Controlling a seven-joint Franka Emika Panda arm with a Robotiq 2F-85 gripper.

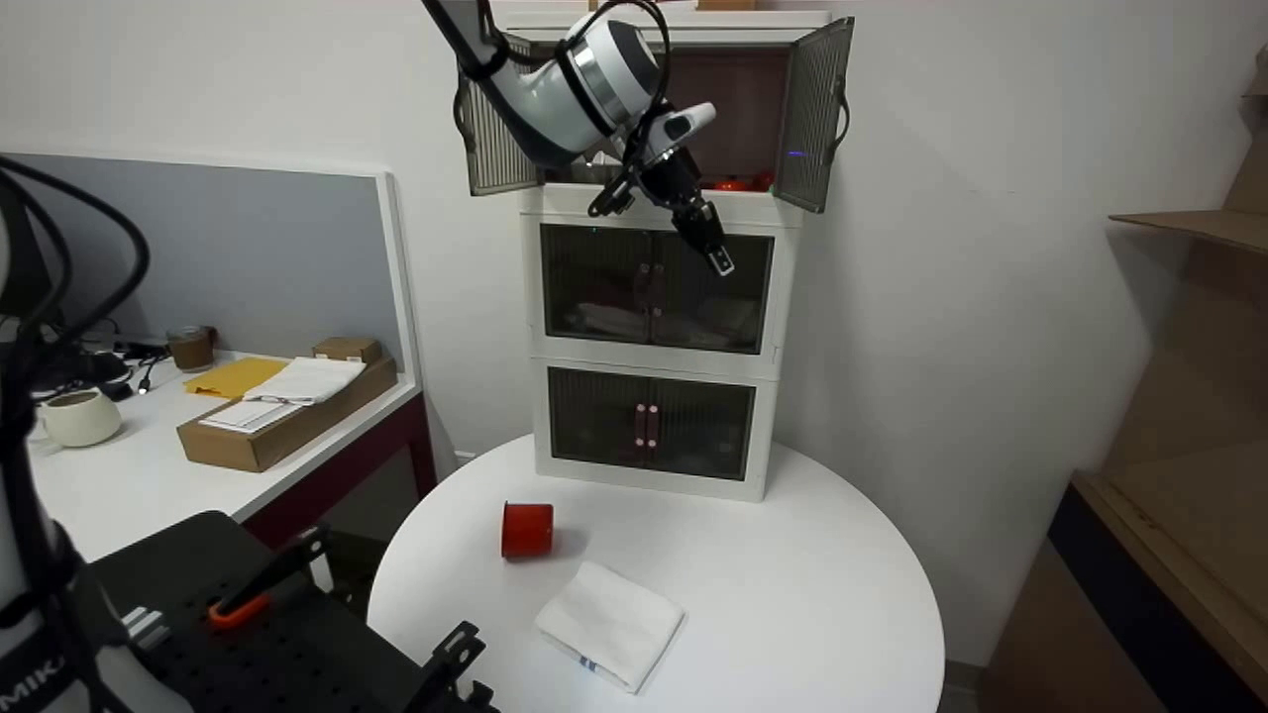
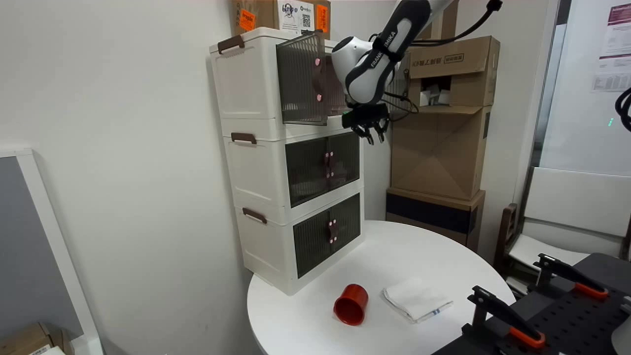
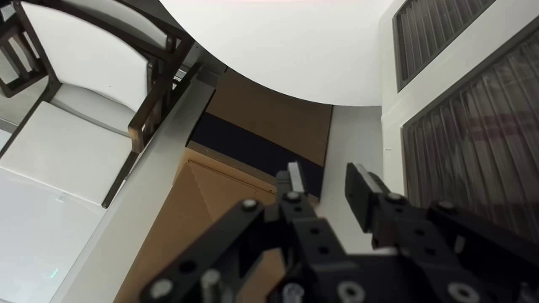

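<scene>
A red cup (image 1: 526, 530) lies on its side on the white round table (image 1: 808, 570), left of and apart from a folded white cloth (image 1: 611, 623) with blue marks. In the second exterior view, the mouth of the cup (image 2: 351, 304) faces the camera, and no object shows inside. High above the table, my gripper (image 1: 720, 263) hangs in front of the middle cabinet doors. Its two fingers stand apart in the wrist view, so the gripper is open with nothing between them.
A stacked white cabinet (image 1: 654, 362) stands at the table's back. Its top doors, including the right door (image 1: 817, 113), are swung open; the lower ones are closed. Red items (image 1: 734, 183) show in the top compartment. Cardboard boxes (image 2: 440, 148) stand to the side. The table's right half is clear.
</scene>
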